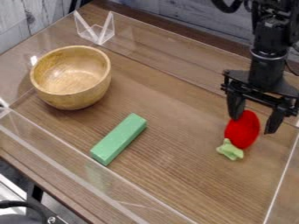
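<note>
My gripper (253, 105) reaches down from the top right, its two black fingers spread around the upper part of a red oval object (242, 130) with a green top (230, 150); whether they touch it cannot be told. The red object lies on the wooden table (176, 184).
A wooden bowl (72, 73) stands at the upper left. A green block (118, 139) lies left of centre. A small clear plastic item (100, 29) is near the back. The middle of the table is clear.
</note>
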